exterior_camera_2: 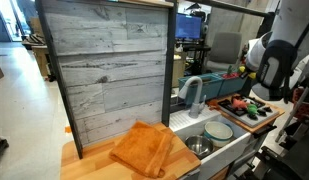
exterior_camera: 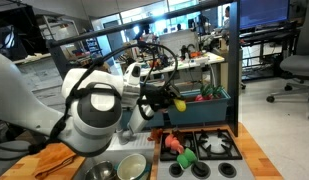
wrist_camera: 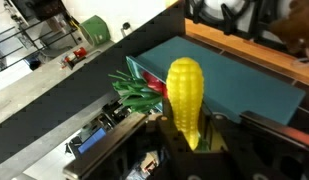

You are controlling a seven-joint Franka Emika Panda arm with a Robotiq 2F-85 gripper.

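A bumpy yellow object with a rounded end [wrist_camera: 185,92] stands out from my gripper, whose fingers are shut on it. Exterior view 1 has the gripper [exterior_camera: 162,100] raised in front of the blue-teal bin [exterior_camera: 201,112], with the yellow object [exterior_camera: 180,104] at its tip. Red and green vegetable-like items [exterior_camera: 209,92] lie in that bin. From the wrist, the bin's teal side [wrist_camera: 239,75] passes behind the yellow object, and the red and green items [wrist_camera: 144,95] show to its left. The yellow thing is a toy corn cob.
Below the gripper is a stove [exterior_camera: 222,152] with a red item [exterior_camera: 174,144] and a green one [exterior_camera: 188,158] on it. A metal bowl [exterior_camera: 102,171] and a white bowl [exterior_camera: 132,166] sit in the sink. An orange cloth [exterior_camera_2: 142,147] covers part of the left counter.
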